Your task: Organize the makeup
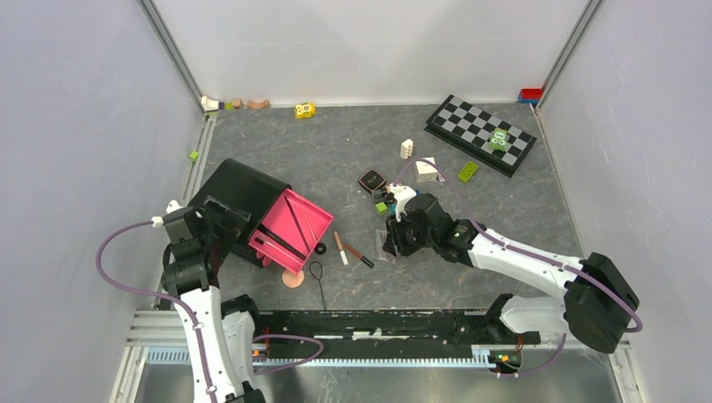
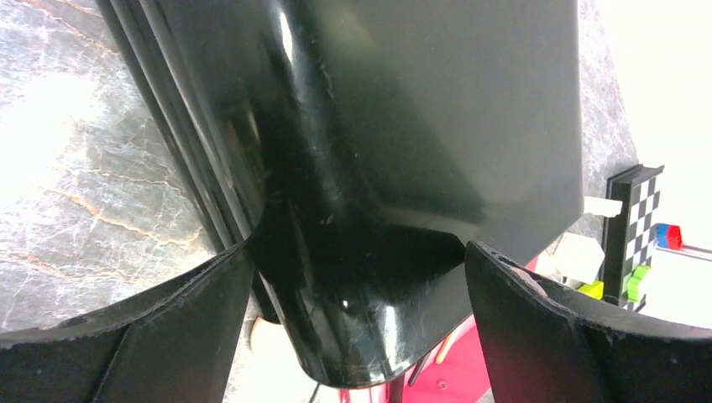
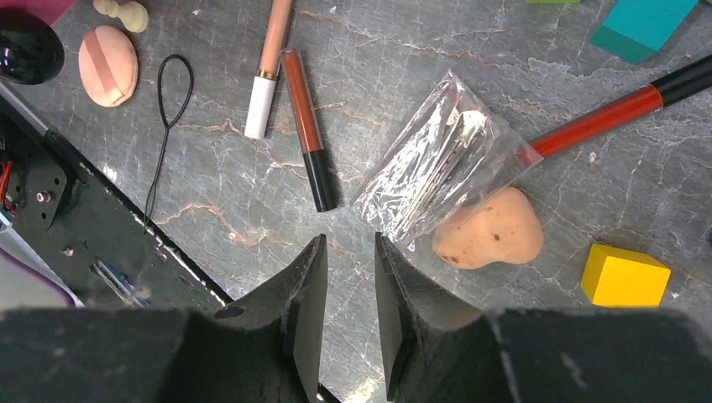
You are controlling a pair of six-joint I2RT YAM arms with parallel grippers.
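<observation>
A black makeup case [image 1: 239, 180] is held up at left in my left gripper, with a pink tray [image 1: 306, 220] holding dark sticks. In the left wrist view my left gripper is holding the black makeup case, its fingers either side of the case's surface [image 2: 395, 101]. My right gripper is slightly open, hovering near a clear bag of applicators [image 3: 428, 168], nothing seen between its fingertips. An orange lip tube [image 3: 304, 109], a pink-white tube [image 3: 263, 84], a red-black tube [image 3: 604, 117], a tan sponge [image 3: 495, 227] and a peach puff [image 3: 107, 67] lie on the table.
A checkerboard [image 1: 470, 122] with a green block lies back right. Toy blocks such as the yellow cube [image 3: 621, 277] are scattered about. A black cord loop [image 3: 164, 117] lies near the front rail. The back middle of the table is clear.
</observation>
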